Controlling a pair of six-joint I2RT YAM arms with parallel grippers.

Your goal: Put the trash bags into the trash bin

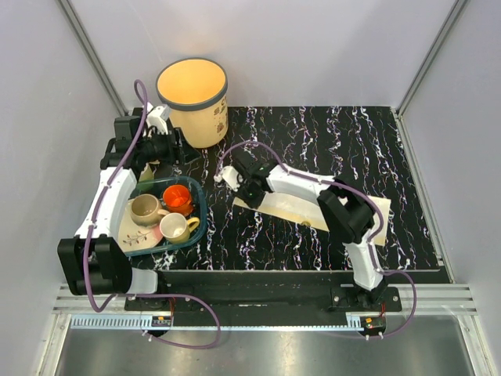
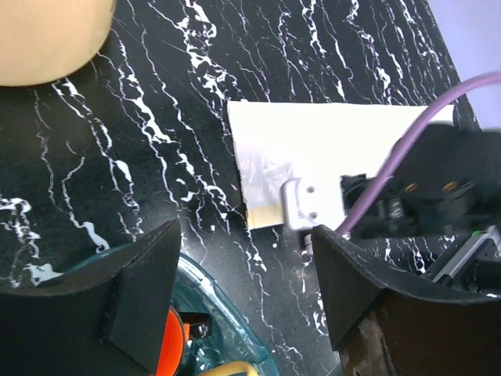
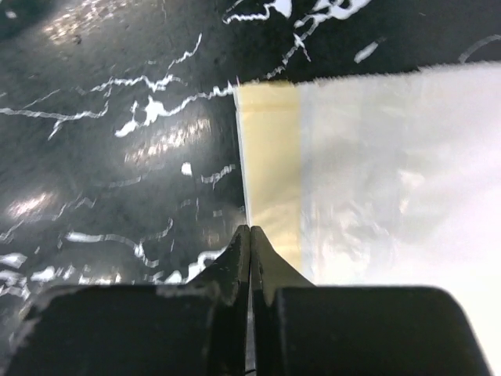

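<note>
A flat white trash bag (image 1: pixel 291 208) with a yellow strip (image 3: pixel 270 149) along one edge lies on the dark marbled table. My right gripper (image 1: pixel 252 202) is low over the bag's left end. In the right wrist view its fingertips (image 3: pixel 244 243) are closed together at the strip's outer edge, and no bag material shows between them. The trash bin (image 1: pixel 202 125), beige with a grey rim, stands at the back left; no bag shows inside. My left gripper (image 1: pixel 185 149), its fingers (image 2: pixel 141 290) apart and nothing between them, hovers in front of the bin.
A teal tray (image 1: pixel 205 215) at the left holds an orange cup (image 1: pixel 178 197), a tan mug (image 1: pixel 146 209), a cream mug (image 1: pixel 177 227) and a plate (image 1: pixel 135 235), close below the left arm. Table at the back right is clear.
</note>
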